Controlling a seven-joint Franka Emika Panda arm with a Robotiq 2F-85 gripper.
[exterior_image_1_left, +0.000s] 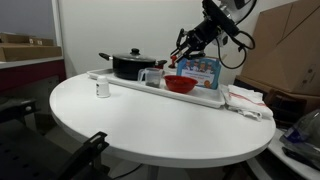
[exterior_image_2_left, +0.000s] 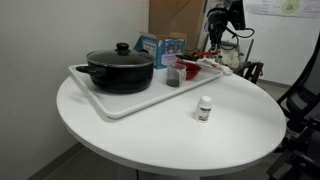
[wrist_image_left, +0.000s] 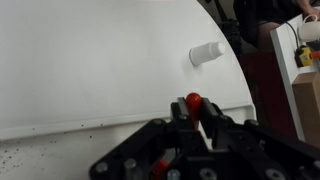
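A red object (wrist_image_left: 193, 103) shows its rounded end between the fingers of my gripper (exterior_image_1_left: 175, 58), which is shut on it; more of it sticks out past the fingers. In exterior view 1 the gripper hangs above a red bowl (exterior_image_1_left: 182, 84), with clear air between them. The bowl stands on the white tray (exterior_image_1_left: 208, 98); its inside cannot be made out. A white bottle (wrist_image_left: 208, 53) with a white cap stands upright on the round table, well away from the gripper.
On the tray are a lidded black pot (exterior_image_2_left: 120, 70) and a clear measuring cup (exterior_image_2_left: 176, 75). A blue picture box (exterior_image_1_left: 198, 70) stands behind the bowl. White cloth (exterior_image_1_left: 246, 100) lies at the right. The table's front (exterior_image_1_left: 150, 125) is clear.
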